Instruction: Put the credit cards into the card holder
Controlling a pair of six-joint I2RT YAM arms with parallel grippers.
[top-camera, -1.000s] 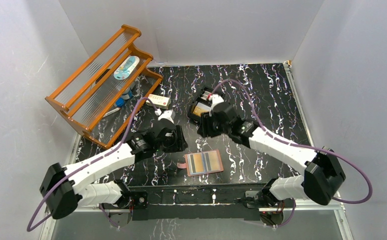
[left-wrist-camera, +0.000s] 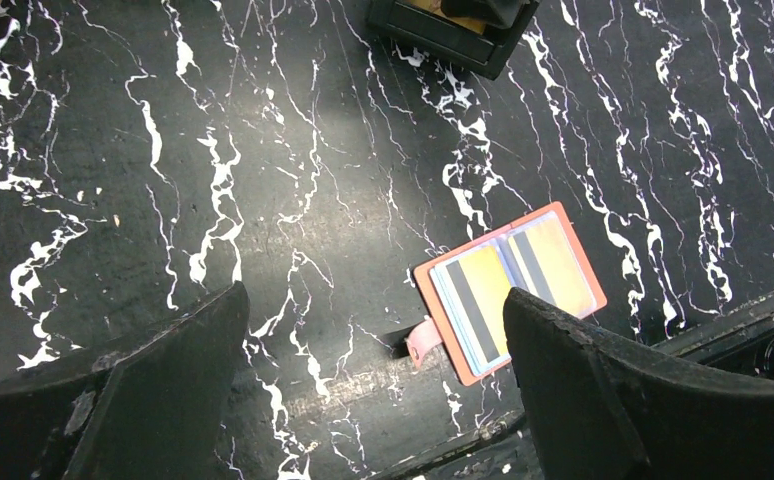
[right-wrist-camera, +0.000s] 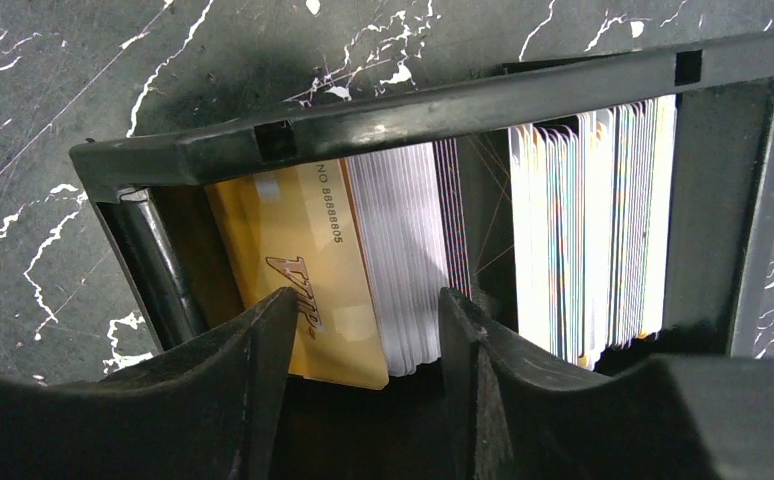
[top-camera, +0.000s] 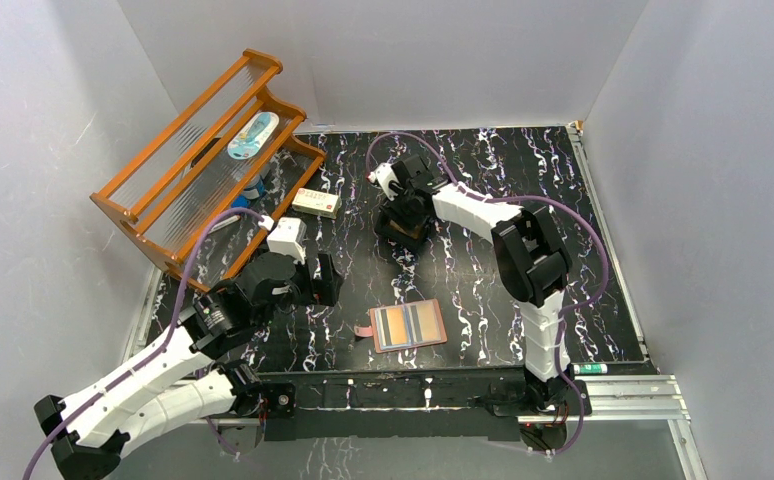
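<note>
The pink card holder (top-camera: pixel 408 326) lies spread out near the table's front edge, with clear pockets showing cards and its strap toward the left. Further back, a black box (right-wrist-camera: pixel 383 125) holds credit cards in two rows; a gold card (right-wrist-camera: pixel 308 270) faces up at one end of the nearer-left row. My right gripper is at the box, fingers part open, one finger over the gold card and the other by the row's far end. Whether it touches any card I cannot tell. My left gripper hangs open and empty over bare table, left of the holder.
A tilted wooden rack (top-camera: pixel 203 170) with clear panels stands at the left, and a small cream box (top-camera: pixel 317 203) sits beside it. Bare marble-patterned table (top-camera: pixel 523 250) stretches to the right of the holder and box.
My right arm has swung from near the holder back and left over the black box. The left arm has drawn back to the left, and its fingers have opened. The holder has not moved.
</note>
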